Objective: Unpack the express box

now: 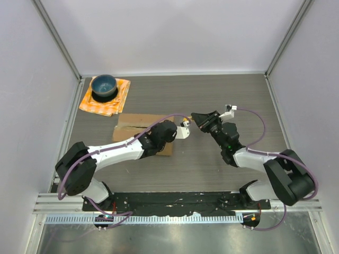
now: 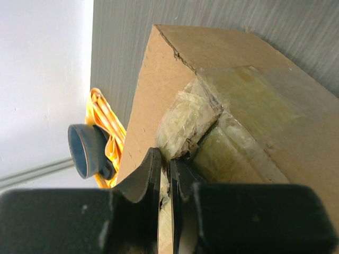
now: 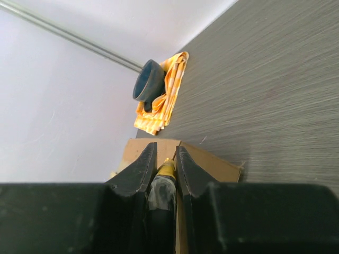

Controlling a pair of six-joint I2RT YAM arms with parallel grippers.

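The cardboard express box point(image 1: 143, 120) lies left of centre, partly hidden under the left arm. Clear tape point(image 2: 185, 116) runs along its seam, crumpled and torn, with a dark slit beside it. At that seam sits my left gripper, its fingertips among the crumpled tape. Only a narrow gap shows between the fingers; whether they pinch the tape is unclear. To the right of the box, my right gripper is shut on a yellow-tipped, dark cutter-like tool point(image 3: 167, 170). Its yellow end point(image 1: 187, 120) points left in the top view, clear of the box.
A blue bowl point(image 1: 104, 84) on a dark base stands on an orange checked cloth point(image 1: 122, 92) at the back left. Walls border the table point(image 1: 228, 90). Free surface lies behind and to the right of the box.
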